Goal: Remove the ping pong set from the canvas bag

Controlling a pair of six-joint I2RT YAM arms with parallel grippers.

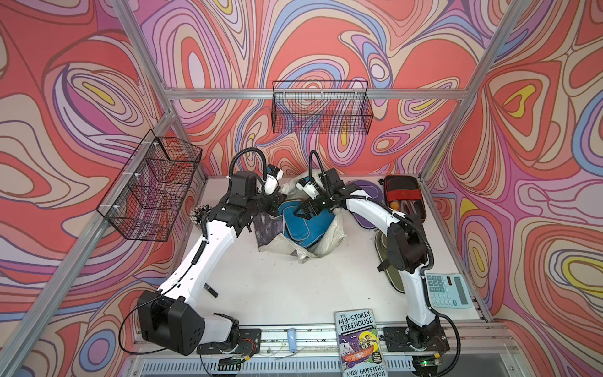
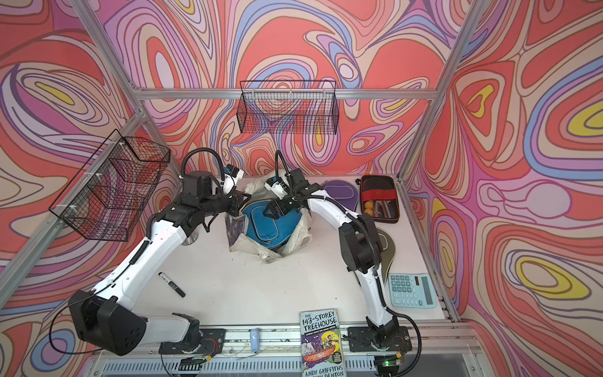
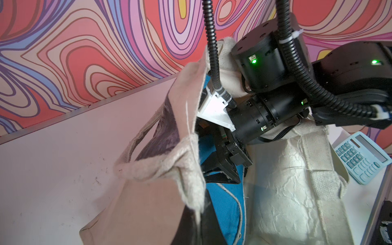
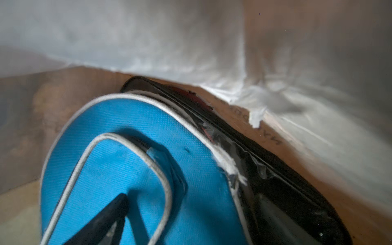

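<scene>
The cream canvas bag (image 1: 326, 242) lies spread open at the table's centre, holding a blue pouch (image 1: 314, 226) with grey piping and a black side, seen closely in the right wrist view (image 4: 196, 171). My left gripper (image 1: 276, 204) is at the bag's upper left edge; in the left wrist view it is shut (image 3: 198, 220), a bunched strip of canvas rising from it, though whether that is between the fingertips is hard to tell. My right gripper (image 1: 303, 209) reaches inside the bag, open over the pouch, its fingertips low in the right wrist view.
At the right lie a purple case (image 2: 339, 191), a red and black case (image 2: 378, 188), an olive case (image 2: 384, 251) and a calculator (image 2: 411, 289). A marker (image 2: 171, 284) lies at left, a book (image 2: 320, 339) at the front edge. Wire baskets hang behind and left; the front middle is clear.
</scene>
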